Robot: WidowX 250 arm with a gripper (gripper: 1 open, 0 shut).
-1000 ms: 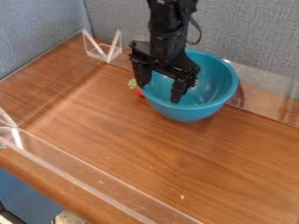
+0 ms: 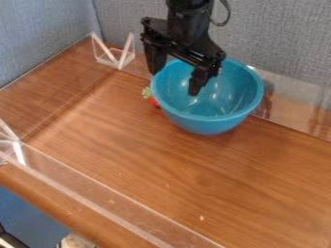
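Note:
A teal plastic bowl (image 2: 220,108) rests on the wooden table toward the back right. My black gripper (image 2: 175,76) hangs from the top over the bowl's left part, its two fingers spread apart, one near the bowl's left rim and one over the inside. I see nothing held between them. A small red object with green, perhaps a strawberry (image 2: 149,97), peeks out behind the bowl's left side, mostly hidden.
Clear acrylic edging runs along the table (image 2: 155,174), with a low clear wall (image 2: 295,113) at the back right and bracket pieces (image 2: 114,50) at the back left. Grey padded walls stand behind. The front and left of the table are clear.
My gripper has shifted slightly upward and right over the last second. The bowl looks nearly unchanged in place.

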